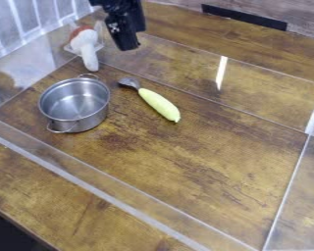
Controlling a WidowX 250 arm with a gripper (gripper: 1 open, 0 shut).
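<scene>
My black gripper (121,27) hangs at the top left, above and just right of a white toy mushroom (85,47) with a red patch, and I see nothing held in it. Its fingertips are small and dark, and it appears open. A steel pot (74,106) with two handles sits on the wooden floor at the left. Right of it lies a pale yellow-green corn or vegetable toy (159,106), with a small dark object (129,84) at its upper end.
Clear plastic walls (296,192) border the wooden work area (186,176). The right of the floor is free. A dark strip (243,17) lies at the back right.
</scene>
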